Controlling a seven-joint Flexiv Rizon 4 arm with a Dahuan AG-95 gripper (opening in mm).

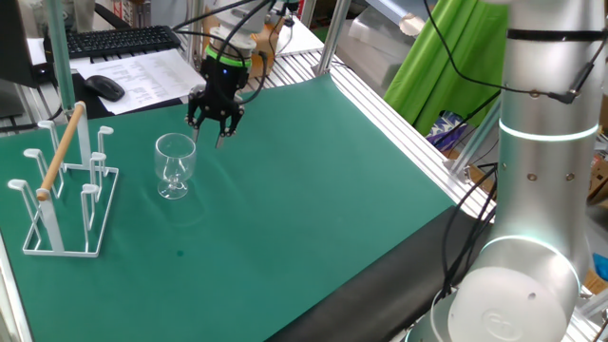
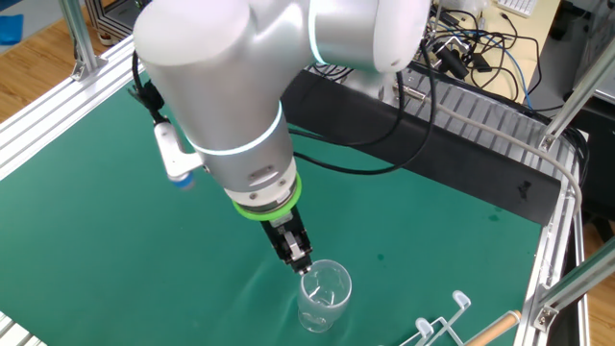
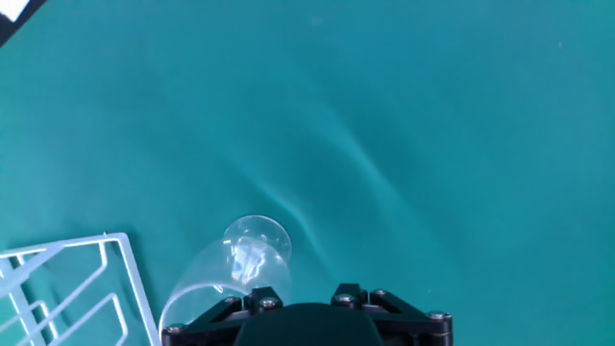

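Observation:
A clear stemmed glass stands upright on the green tabletop, and it also shows in exterior view 2 as a glass just beyond the fingertips. Above the table, on the far right side of the glass in exterior view 1, my gripper points down with its two fingers spread and nothing visible between them. In the wrist view the gripper is at the bottom edge, and the transparent glass appears to its left, its bowl partly hidden by a finger. Whether any finger touches the glass cannot be made out.
A white wire rack with upright hooks and a wooden bar stands left of the glass. Behind the table lie papers, a mouse and a keyboard. The green surface right of the glass is clear.

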